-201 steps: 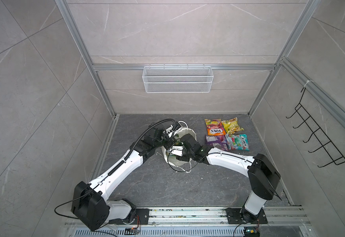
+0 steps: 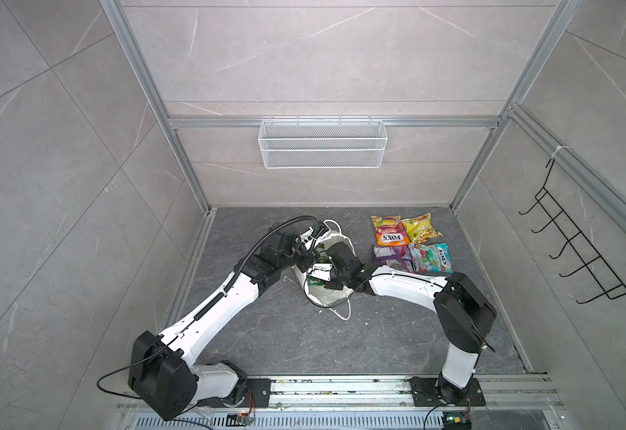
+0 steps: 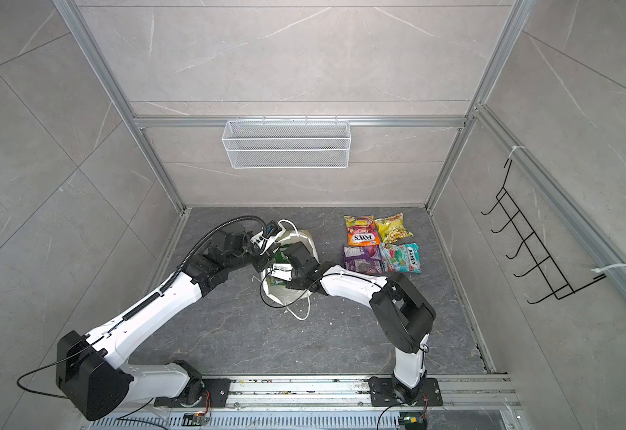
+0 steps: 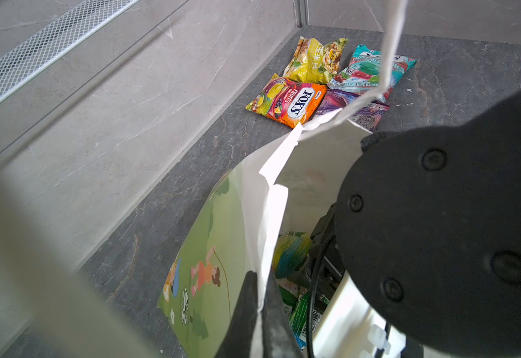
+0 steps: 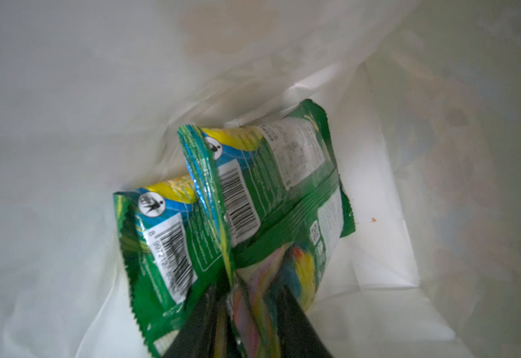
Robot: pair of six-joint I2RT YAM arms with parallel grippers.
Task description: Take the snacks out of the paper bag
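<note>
The white paper bag (image 2: 341, 299) stands mid-floor, printed green outside in the left wrist view. My left gripper is shut on its rim. Inside, green snack packs (image 5: 284, 149) lie stacked, seen in the right wrist view. My right gripper is down in the bag at the nearest pack, its fingers either side of crumpled wrapper; whether they grip it is unclear.
Orange (image 2: 390, 229), yellow (image 2: 420, 228), purple (image 2: 391, 254) and teal (image 2: 431, 258) packs lie right of the bag. A mesh basket (image 2: 322, 143) hangs on the back wall, a black hook rack (image 2: 578, 251) on the right wall. The front floor is clear.
My right arm's elbow has shifted left and up a little, with its gripper staying in the bag. The left arm looks unchanged.
</note>
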